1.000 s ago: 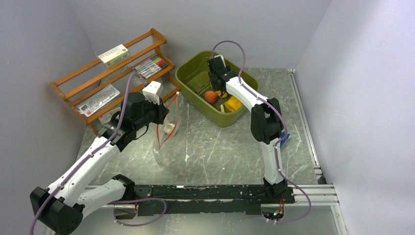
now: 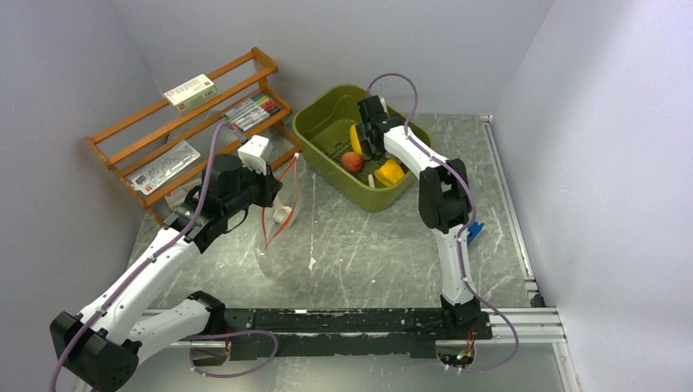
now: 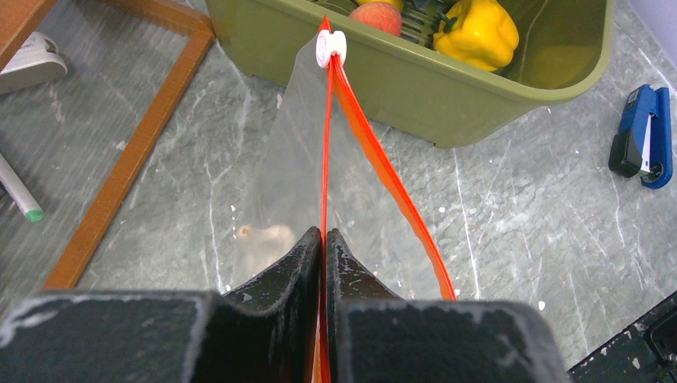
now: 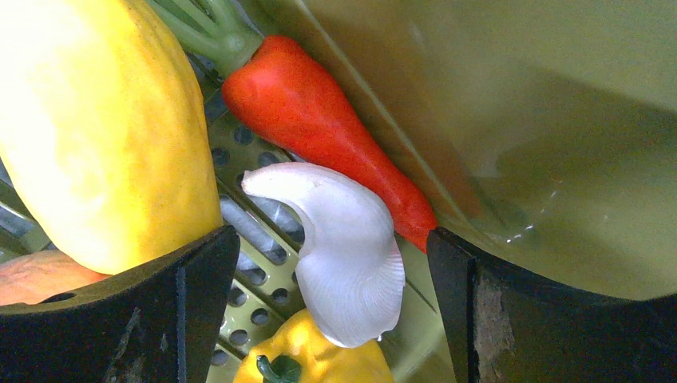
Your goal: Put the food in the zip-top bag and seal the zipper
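A clear zip top bag [image 3: 279, 175] with orange zipper edges stands held by my left gripper, shut on its rim; something pale lies inside it. My right gripper is open inside the green bin [image 2: 327, 171], its fingers either side of a white curved food piece [image 4: 347, 255]. Around that piece lie a red carrot-shaped vegetable [image 4: 311, 112], a large yellow item [image 4: 104, 136], a yellow pepper [image 4: 311, 359] and a peach-coloured round food [image 2: 352, 162].
A wooden rack [image 2: 188, 122] with boxes and pens stands at the back left. A blue stapler [image 3: 639, 136] lies right of the bin. The table front centre is clear.
My right gripper has moved right and slightly toward the front within the bin, uncovering the yellow item on the left. The left arm and bag look unchanged.
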